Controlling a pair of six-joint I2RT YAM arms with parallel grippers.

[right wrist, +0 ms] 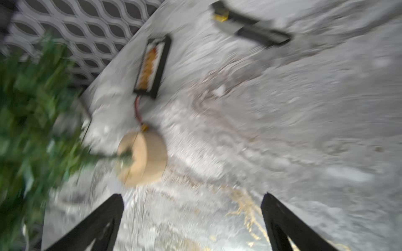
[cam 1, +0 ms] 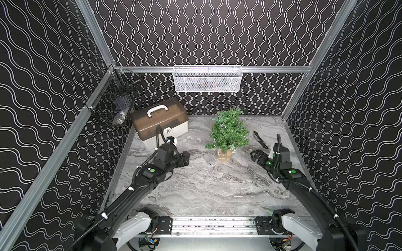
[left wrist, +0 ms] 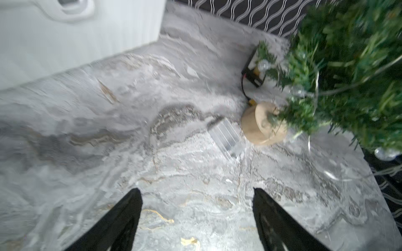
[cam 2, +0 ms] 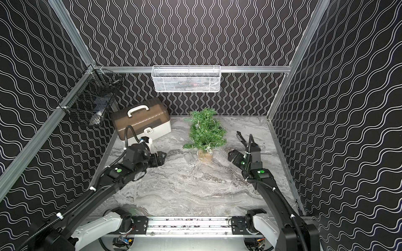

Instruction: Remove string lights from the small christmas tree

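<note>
A small green Christmas tree (cam 1: 229, 130) stands on a tan round base (cam 1: 224, 155) in the middle of the table. Clear bulbs and thin wire of the string lights (left wrist: 386, 154) show among its branches in the left wrist view. Behind the base lies a dark battery box (right wrist: 152, 67), joined by a cable running to the base. My left gripper is left of the tree with its fingers apart and nothing between them. To the tree's right, my right gripper stands open and empty. Neither touches the tree.
A brown-lidded toolbox (cam 1: 161, 119) sits at the back left. A black tool (right wrist: 251, 26) lies right of the tree, and a small clear piece (left wrist: 226, 137) lies beside the base. A white mesh basket (cam 1: 207, 79) hangs on the back wall. The front table is clear.
</note>
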